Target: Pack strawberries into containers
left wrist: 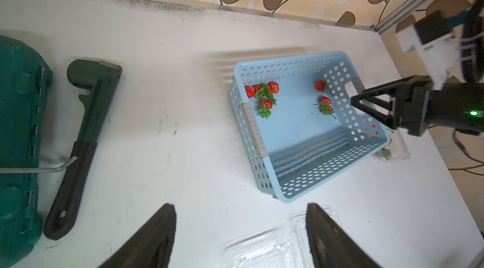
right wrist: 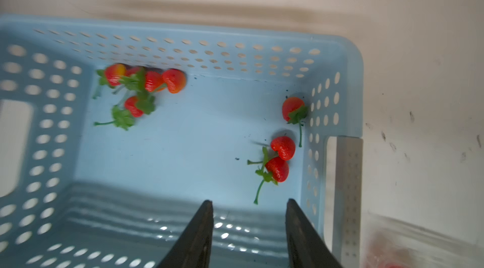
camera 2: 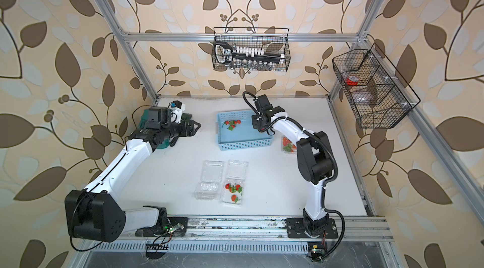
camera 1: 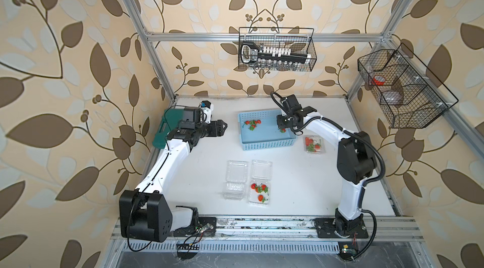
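Strawberries lie in two groups in the blue basket [left wrist: 297,152]: a leafy cluster [right wrist: 143,84] at one end, and a pair [right wrist: 277,159] with a single berry [right wrist: 292,109] by the other. My right gripper is open over the basket, nothing between its fingers. On the table's left side my left gripper hovers with its fingers apart and empty. A clear container [camera 1: 259,192] holds several strawberries, its lid [camera 1: 261,169] folded back. Beside it an empty clear container [camera 1: 235,190] lies open. Another container with strawberries [camera 1: 313,144] sits right of the basket.
A green case [left wrist: 20,147] and a pipe wrench [left wrist: 83,152] occupy the far left. Bare table lies between wrench and basket. Wire baskets hang on the back wall [camera 1: 277,48] and right wall [camera 1: 403,86].
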